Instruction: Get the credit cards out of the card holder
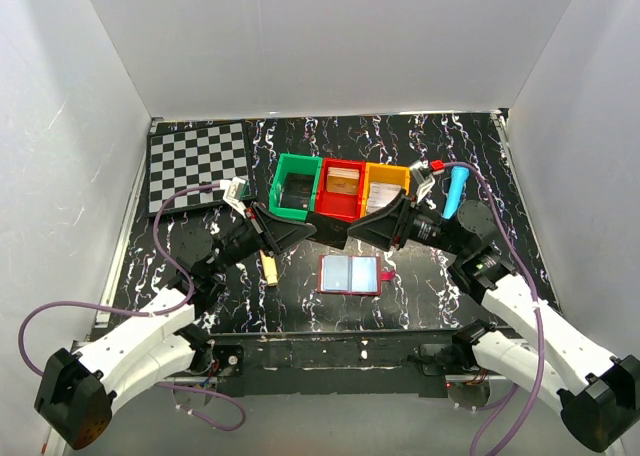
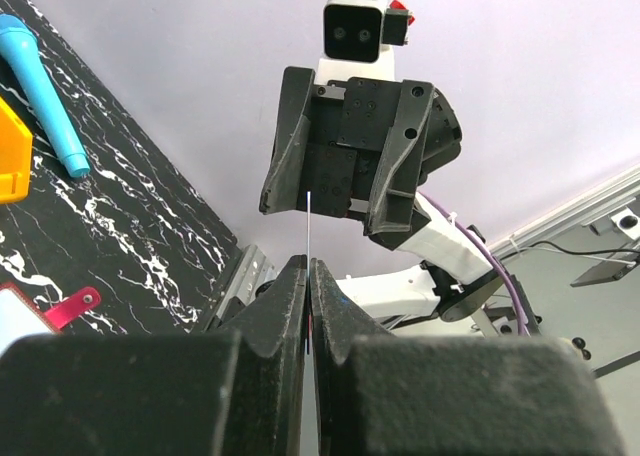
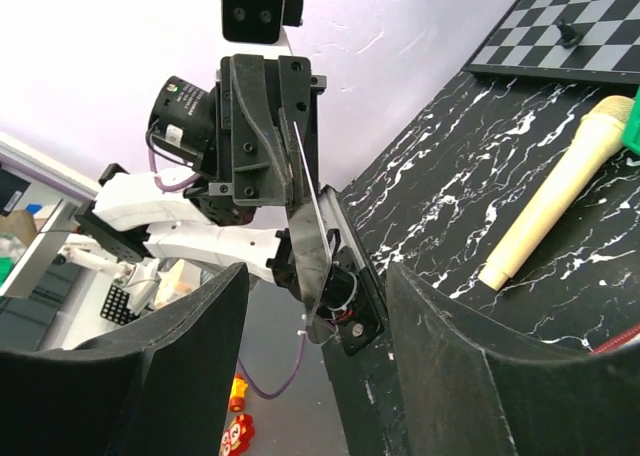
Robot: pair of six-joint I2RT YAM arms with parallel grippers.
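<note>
My left gripper is shut on a thin dark card (image 1: 328, 230), which appears edge-on in both wrist views. In the top view the card juts to the right from the left fingertips, above the table. Facing it from the right, my right gripper is part open. The card's edge lines up with the gap between its fingers, and no grip on the card shows. Below, the card holder (image 1: 349, 274) lies open on the table, with a red border, pale pages and a pinkish-red strap.
Green (image 1: 295, 186), red (image 1: 340, 212) and orange (image 1: 388, 170) boxes stand behind, the latter two with contents visible. A chessboard (image 1: 198, 166) occupies the back left. A yellow microphone (image 3: 550, 196) and a blue one (image 2: 45, 96) lie to either side. The front of the table is mostly clear.
</note>
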